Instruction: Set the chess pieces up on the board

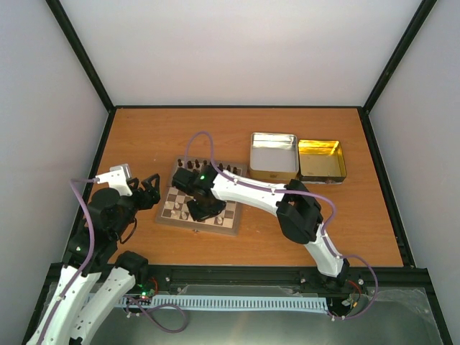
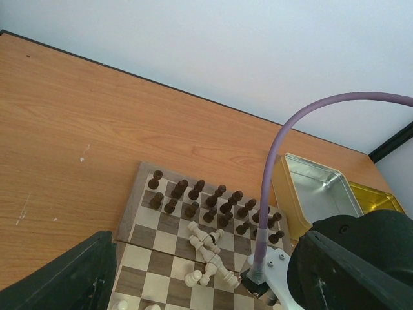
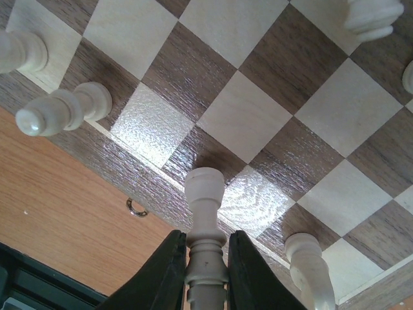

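Observation:
The chessboard holds upright dark pieces along its far side and several white pieces lying near the middle. My right gripper is shut on a white chess piece, held over the board's near edge squares between other white pieces, one to the left and one to the right; whether it touches the board is unclear. My left gripper hovers left of the board; in its wrist view the fingers stand apart with nothing seen between them.
A silver tin and a gold tin sit right of the board at the back. The wooden table is clear at the back left and front right.

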